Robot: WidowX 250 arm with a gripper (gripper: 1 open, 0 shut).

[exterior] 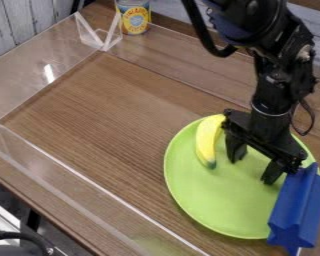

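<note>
A black robot gripper (pixel 256 158) hangs over a green plate (pixel 216 205), its fingers spread apart low over the plate. A yellow banana (pixel 208 141) lies on the plate's left side, left of the fingers. A blue object (pixel 295 212) rests at the plate's right edge, just below the right finger. Whether anything sits between the fingers is hard to see in the dark shapes; nothing shows there but plate.
A wooden tabletop (pixel 103 120) is mostly clear to the left and behind. A can (pixel 132 17) stands at the back, with clear plastic edging along the left side.
</note>
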